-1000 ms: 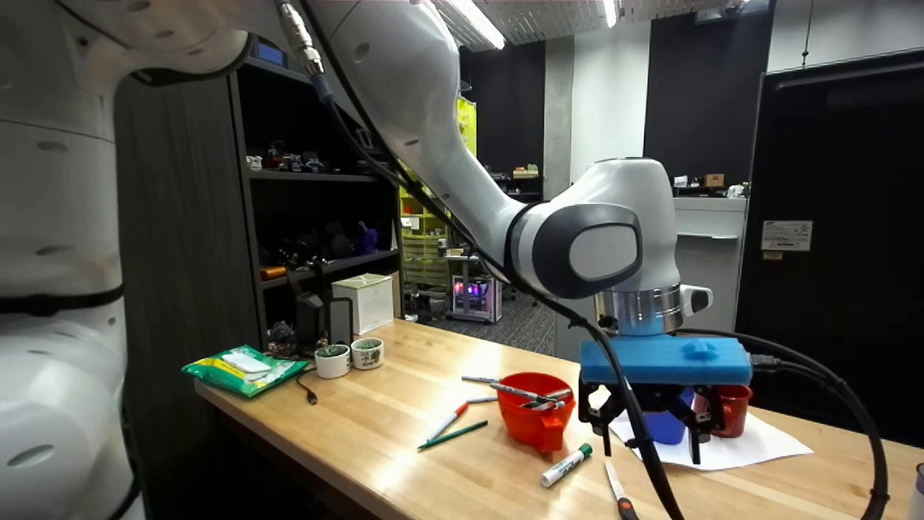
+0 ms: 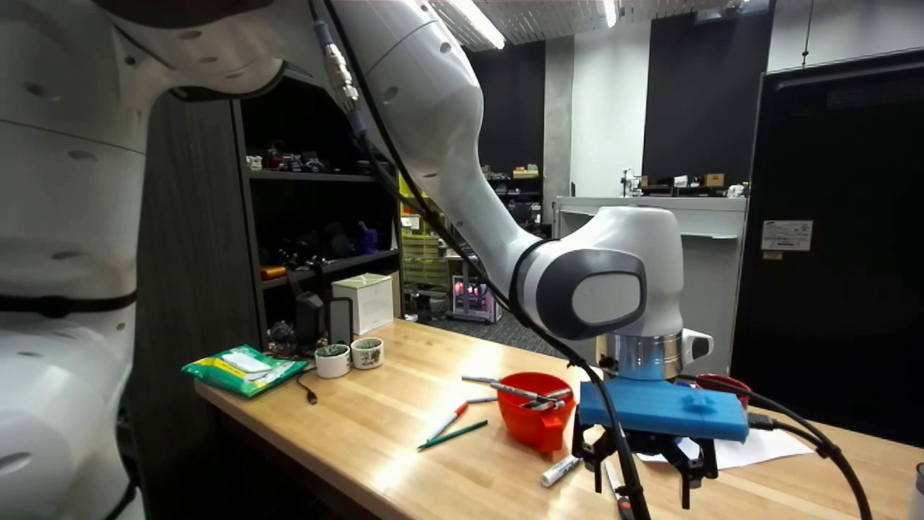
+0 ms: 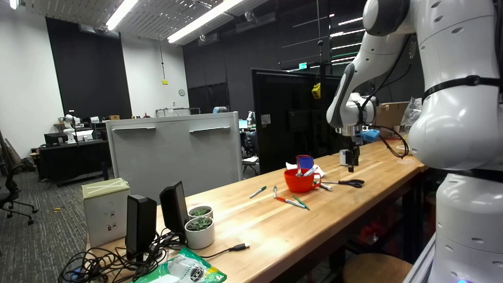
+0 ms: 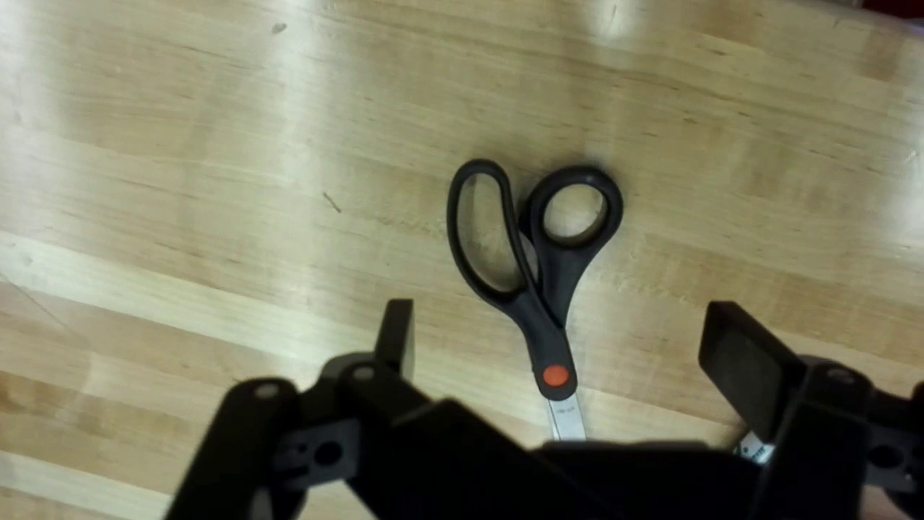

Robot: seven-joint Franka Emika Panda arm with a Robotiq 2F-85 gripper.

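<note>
Black-handled scissors [image 4: 548, 334] with an orange pivot lie on the wooden table, centred in the wrist view, handles pointing away from the gripper's base. My gripper hangs above them, its fingers [image 4: 395, 336] spread wide to either side and nothing held between them. The scissors' blades run back under the gripper body and are mostly hidden there. In exterior view 1 the gripper [image 2: 642, 491] is low over the table, right of the red mug [image 2: 522, 422], which holds several markers. Exterior view 2 shows the scissors [image 3: 351, 183] near the table's front edge.
A white marker [image 2: 561, 471] lies between the mug and gripper. Red and green markers [image 2: 452, 435] lie left of the mug. Behind it stand a blue cup [image 3: 306, 162] and white paper [image 3: 319, 170]. Potted succulents [image 2: 333, 360] and a green bag [image 2: 247, 371] occupy the far left.
My gripper has come down closer to the table and now covers more of the blue and red cups in exterior view 1. The mug and loose markers have stayed in place.
</note>
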